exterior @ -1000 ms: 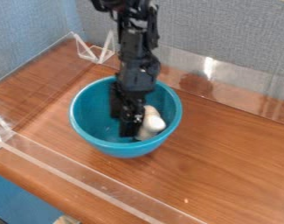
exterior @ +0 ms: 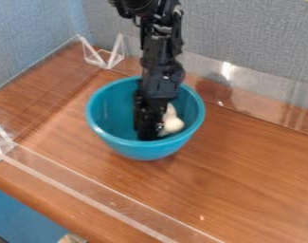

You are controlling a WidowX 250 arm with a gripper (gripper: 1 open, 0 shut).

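Note:
A teal bowl [exterior: 118, 133] stands on the wooden surface. The black arm reaches down from the top into it, and my gripper [exterior: 151, 127] is low inside, toward the bowl's right half. A pale rounded object [exterior: 172, 121] is at the fingertips, partly hidden by them. The fingers look drawn together, but whether they grip the pale object is unclear from this view.
A white wire bracket [exterior: 103, 55] stands at the back left, another at the left edge. Clear plastic edging runs along the back and front left. The wood [exterior: 244, 176] to the right is bare.
The bowl has shifted slightly right and up in the view, along with the gripper. The gripper's fingertips sit closer together, and less of the pale object shows.

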